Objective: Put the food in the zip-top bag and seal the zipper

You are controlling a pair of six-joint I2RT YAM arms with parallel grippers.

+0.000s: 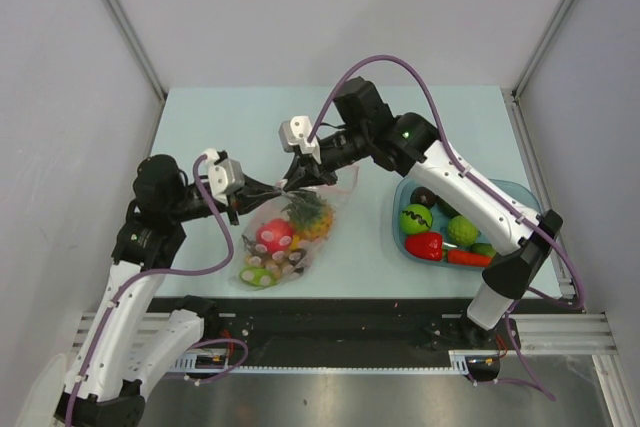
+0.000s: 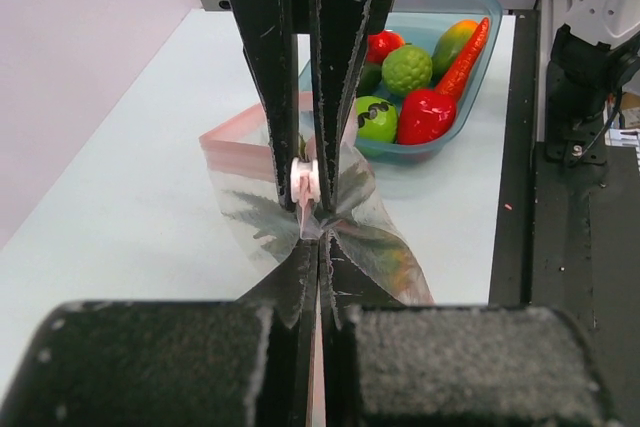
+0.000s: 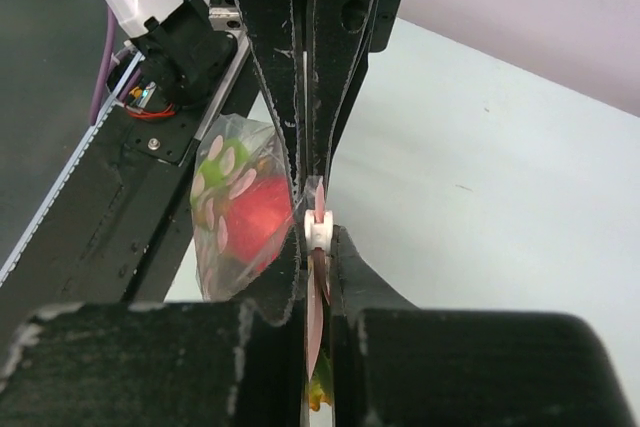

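The zip top bag (image 1: pixel 285 242) lies in the table's middle with toy food inside, its top edge raised between both grippers. My right gripper (image 1: pixel 300 179) is shut on the white zipper slider (image 2: pixel 305 182), seen in the left wrist view between its black fingers. My left gripper (image 1: pixel 278 190) is shut on the bag's top edge just beside the slider, the fingertips of both grippers nearly meeting. In the right wrist view, the bag's red and green contents (image 3: pixel 250 217) show through the clear plastic to the left of the fingers.
A blue bin (image 1: pixel 515 197) of toy fruit and vegetables stands at the right, partly under my right arm. The back and left of the table (image 1: pixel 220 117) are bare. The front edge borders a dark rail.
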